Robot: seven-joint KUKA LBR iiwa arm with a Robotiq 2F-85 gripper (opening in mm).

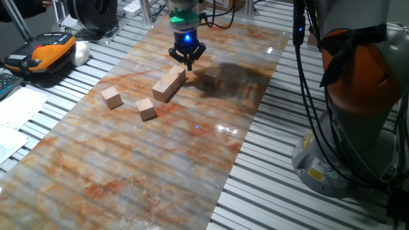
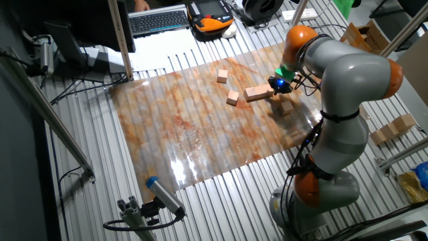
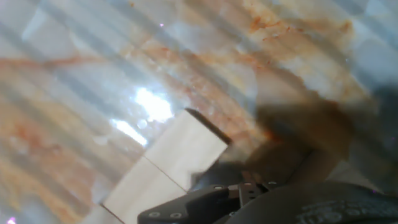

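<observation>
A row of pale wooden blocks (image 1: 169, 84) lies end to end on the marbled board, with seams between blocks visible in the wrist view. Two separate wooden cubes sit nearer the board's left side, one to the left (image 1: 111, 98) and one closer to the row (image 1: 146, 109). Another cube (image 1: 212, 76) rests in shadow right of the row. My gripper (image 1: 189, 66) hangs above the row's far end, its fingertips together and nothing seen between them. At the bottom of the wrist view, a dark finger (image 3: 186, 206) covers part of the row (image 3: 183, 146).
The marbled board (image 1: 121, 172) is bare across its near half. An orange and black device (image 1: 45, 54) stands beyond its left edge. More wooden blocks (image 2: 393, 129) lie off the board, behind the arm. Cables hang beside the arm.
</observation>
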